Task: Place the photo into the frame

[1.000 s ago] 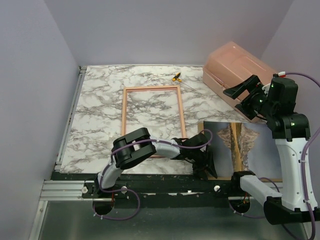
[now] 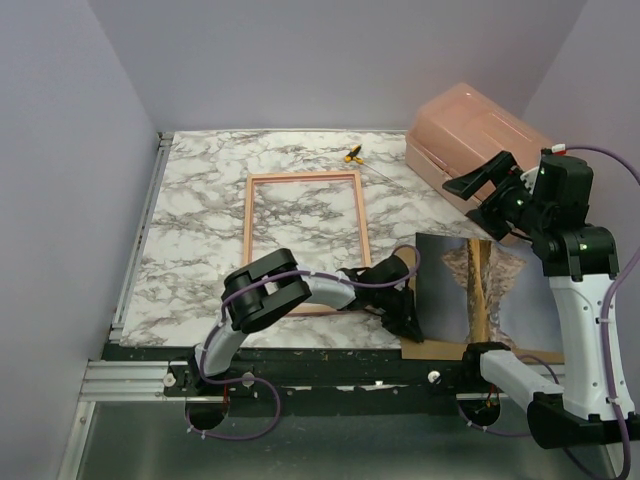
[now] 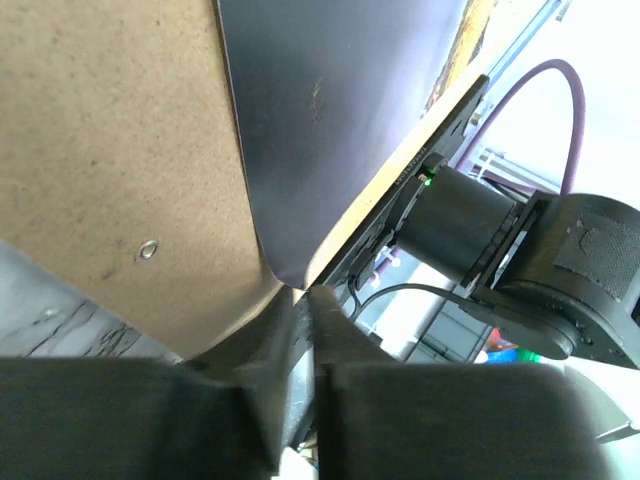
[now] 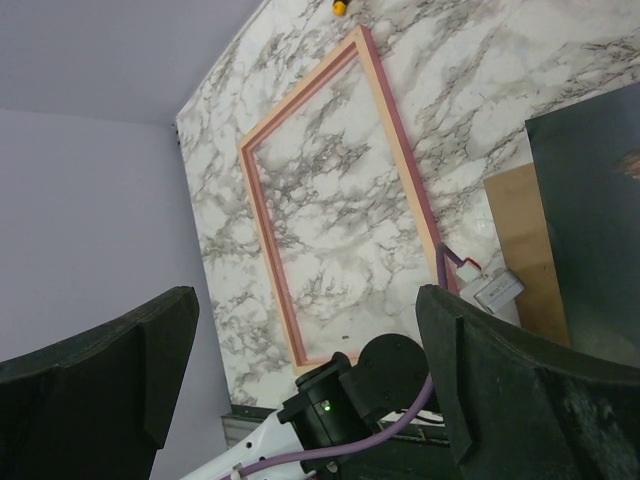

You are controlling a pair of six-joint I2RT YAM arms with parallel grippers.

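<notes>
The photo, dark with a brown landscape band, lies on a tan board at the right, partly under the right arm. My left gripper is at its near-left corner; in the left wrist view its blurred fingertips meet at the photo's corner, too blurred to tell how far closed. The empty wooden frame lies left, partly under my left arm. My right gripper is raised above the photo's upper part, open, nothing between its fingers.
A pink box stands at the back right. A small yellow-and-black object lies behind the frame. The far left strip of the marble table is clear.
My left gripper has shifted slightly left and up in the top view, and the photo's upper edge has moved up slightly. The right arm is nearly still.
</notes>
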